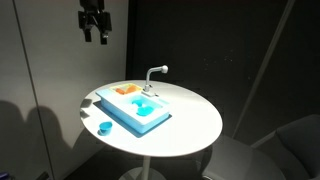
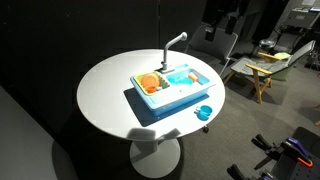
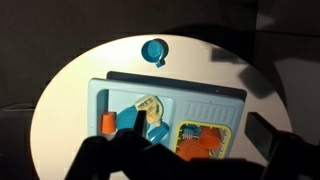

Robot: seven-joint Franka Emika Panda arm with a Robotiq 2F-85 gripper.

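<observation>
High above the table, my gripper [image 1: 96,39] hangs open, with nothing between its fingers. Below it stands a light-blue toy sink [image 1: 151,125] on a round white table. A small blue cup [image 3: 154,50] sits outside the sink, near the table's edge; exterior view 2 shows the same cup [image 2: 203,113] with its handle. Inside the basin lie an orange cup [image 3: 108,123] and some blue and yellowish pieces. Orange items [image 3: 208,138] rest in a yellow rack at the sink's other end. In the wrist view, the gripper body covers part of the sink's near side.
A white faucet [image 2: 173,48] rises behind the sink and stands higher than its walls. Much of the white tabletop [image 1: 195,120] is bare on the side away from the cup. Dark chairs [image 1: 240,155] stand beyond the table.
</observation>
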